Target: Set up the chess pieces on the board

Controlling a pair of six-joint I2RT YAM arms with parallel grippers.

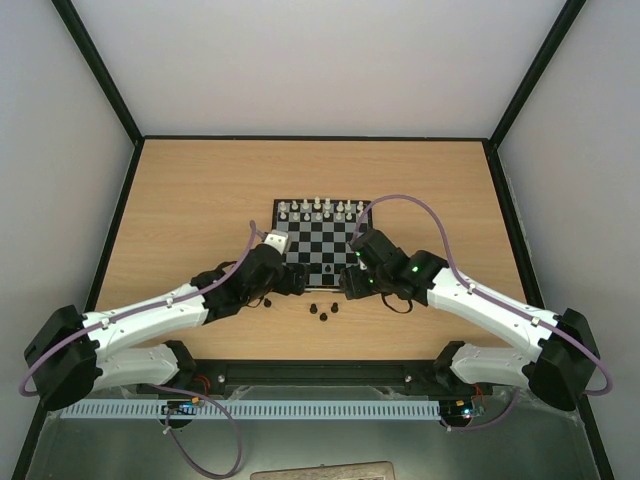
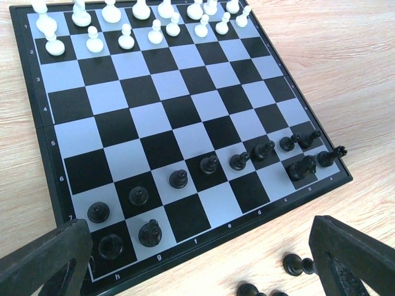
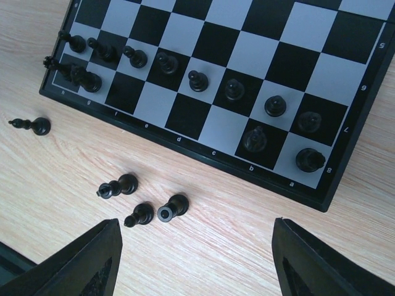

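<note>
The chessboard (image 1: 322,232) lies mid-table, with white pieces (image 2: 111,13) in two rows at its far side. Black pawns (image 2: 178,179) form a row near the close edge. Behind them, dark pieces stand in both corners, including a rook (image 3: 310,160); the middle squares of that rank are bare. Loose black pieces lie on the wood before the board, among them one piece (image 3: 173,208) near a smaller one (image 3: 140,214). My left gripper is open over the board's near edge, empty. My right gripper has its fingers apart with nothing between, near the loose pieces.
Another loose black piece (image 3: 31,125) lies apart, by the board's h-side. Both grippers hover close to each other at the board's near edge. Wide stretches of the table (image 1: 200,190) are clear.
</note>
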